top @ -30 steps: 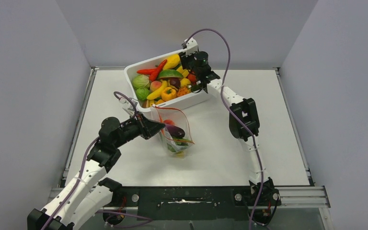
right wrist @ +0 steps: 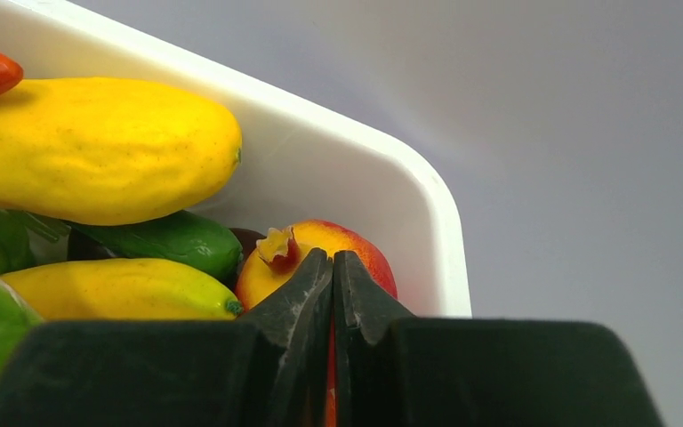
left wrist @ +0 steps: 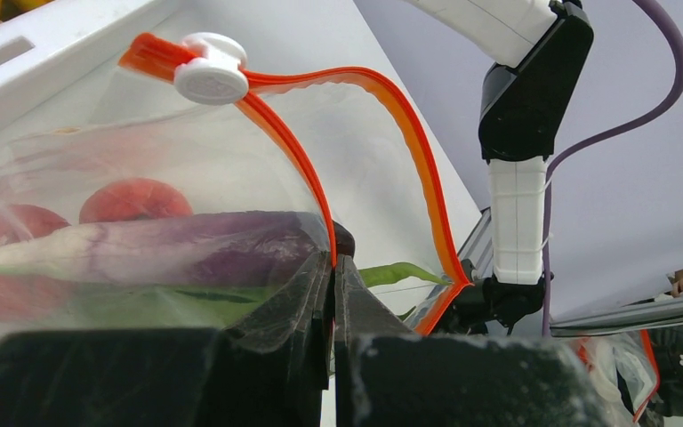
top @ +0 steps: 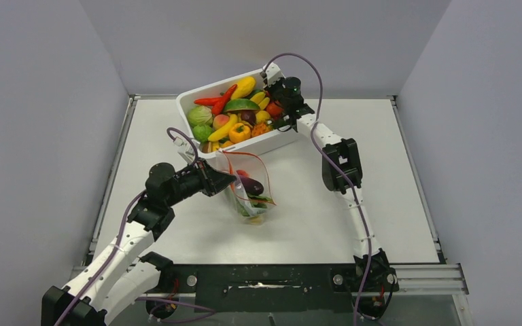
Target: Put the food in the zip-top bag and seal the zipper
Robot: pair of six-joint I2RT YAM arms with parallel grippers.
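The clear zip top bag (top: 251, 166) has an orange-edged mouth that gapes. Inside it lie a purple eggplant (left wrist: 222, 249), red round food (left wrist: 135, 200) and something green. My left gripper is shut on the bag's near orange edge, and a white slider (left wrist: 212, 69) sits at one end of the zipper. In the far right corner of the white bin, a red-yellow pomegranate (right wrist: 356, 245) rests against the wall. My right gripper is shut in front of it, tips together, nothing between them; its fingers hide the fruit's lower part.
The white bin (top: 194, 95) is full of produce, including a yellow squash (right wrist: 98, 147), a green pepper (right wrist: 173, 242) and a smaller yellow one (right wrist: 124, 289). Its tall rim (right wrist: 445, 240) stands close to my right gripper. The table (top: 380, 204) is bare at the right.
My right arm has shifted slightly right at the bin's corner. Its gripper has just closed at the pomegranate there without getting hold of it. The left gripper has moved a little to the right.
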